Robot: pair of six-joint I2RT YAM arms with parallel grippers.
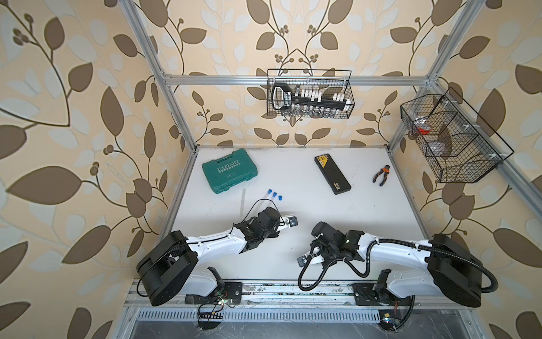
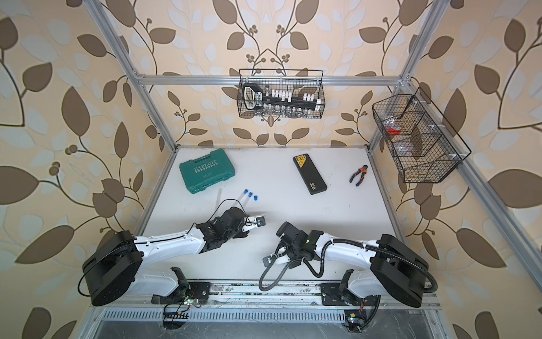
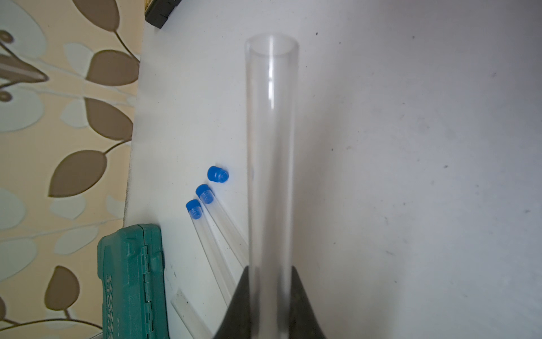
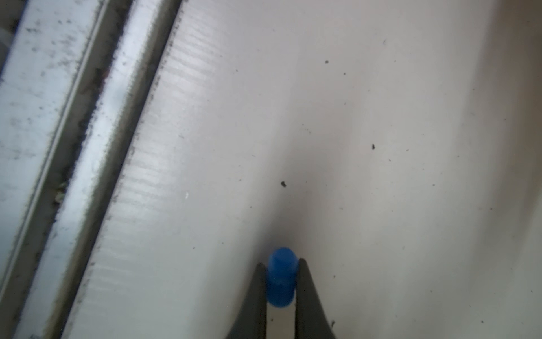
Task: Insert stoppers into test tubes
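Note:
In the left wrist view, my left gripper is shut on a clear test tube (image 3: 272, 141), whose open mouth faces away from the fingers. Between the fingertips of my right gripper sits a small blue stopper (image 4: 281, 278), over bare table near the front edge. Two tubes lying on the table carry blue stoppers, the upper (image 3: 205, 193) and the lower (image 3: 193, 208). One loose blue stopper (image 3: 218, 174) lies beside them. Another clear tube (image 3: 190, 313) lies near the green case, its far end out of frame.
A green case (image 1: 229, 170) stands at the back left. Farther right lie a black box (image 1: 333, 174) and pliers (image 1: 381, 175). Wire baskets hang on the back wall (image 1: 309, 95) and right side (image 1: 457, 138). Much of the table's middle and right is clear.

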